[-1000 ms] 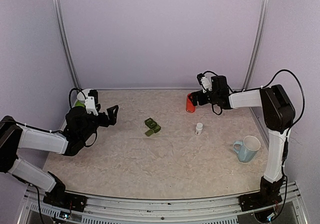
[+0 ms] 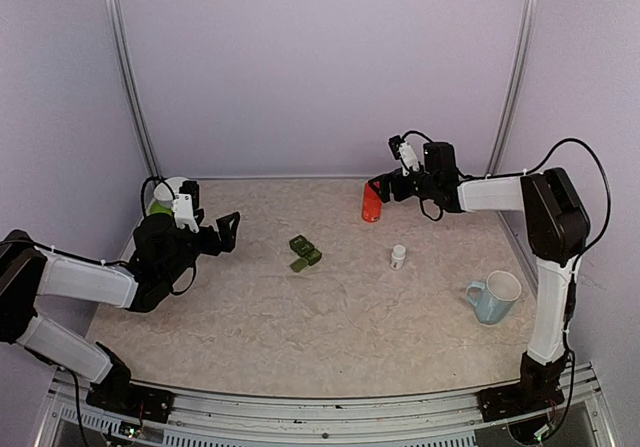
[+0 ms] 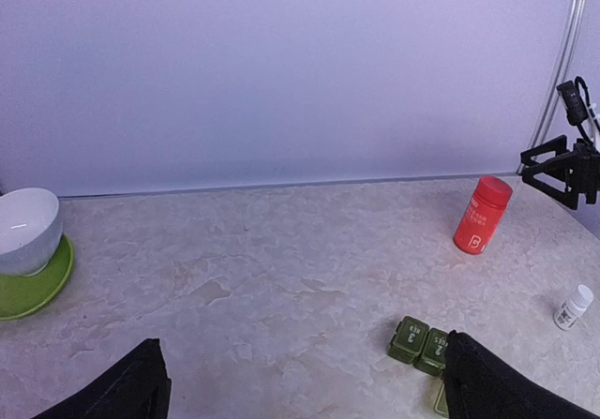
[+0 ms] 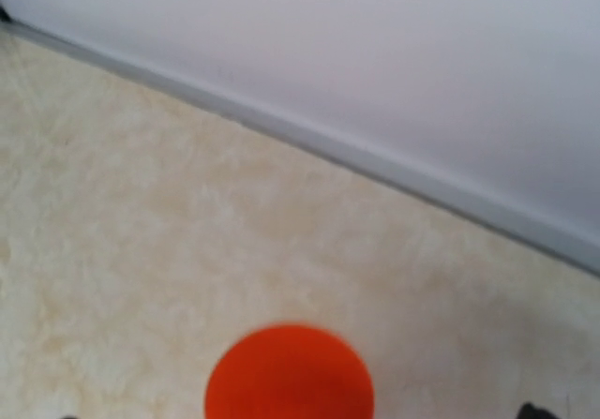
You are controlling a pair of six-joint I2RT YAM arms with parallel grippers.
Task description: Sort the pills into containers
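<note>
A red bottle (image 2: 371,204) stands toward the back right; its red lid (image 4: 291,378) fills the bottom of the right wrist view. My right gripper (image 2: 387,186) is open above and just right of the bottle, and the left wrist view shows a gap between them. A small white bottle (image 2: 398,257) with a white cap is upright, nearer the front. Green pill boxes (image 2: 305,250) lie mid-table, a smaller piece (image 2: 299,265) in front of them. At the left, my left gripper (image 2: 222,235) hangs open and empty. No loose pills show.
A light blue mug (image 2: 493,298) stands at the right. At the back left, partly behind the left arm, a white bowl (image 3: 27,231) sits over a green plate (image 3: 42,292). Walls close off the back and sides; the front middle of the table is clear.
The red bottle has shifted a little left and slightly back. My right gripper, earlier against it, has risen slightly and moved left. The left arm has barely moved.
</note>
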